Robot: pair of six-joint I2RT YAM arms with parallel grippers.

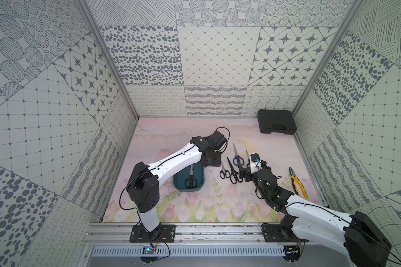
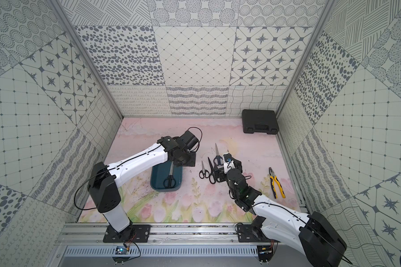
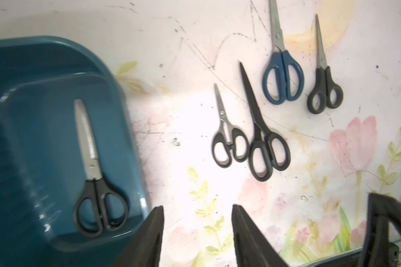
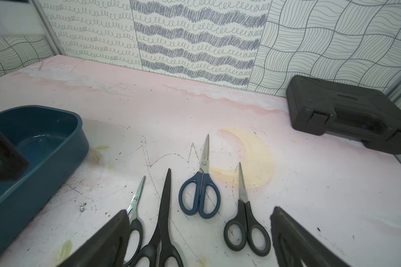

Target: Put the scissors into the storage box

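A large pair of black-handled scissors (image 3: pixel 93 204) lies in the teal storage box (image 3: pixel 62 89). To its right, on the table, lie small scissors (image 3: pixel 225 149), all-black scissors (image 3: pixel 268 155), blue-handled scissors (image 3: pixel 278 66) and another black-handled pair (image 3: pixel 320 89). My left gripper hangs open over the box's right edge and the bare table beside it, nothing between its fingers. My right gripper stands open, raised above the table by the loose scissors, its fingertips blurred at the bottom of the right wrist view.
A black case (image 1: pixel 276 120) lies at the back right. Yellow-handled pliers (image 2: pixel 276 182) lie at the right front. The back middle of the table is clear.
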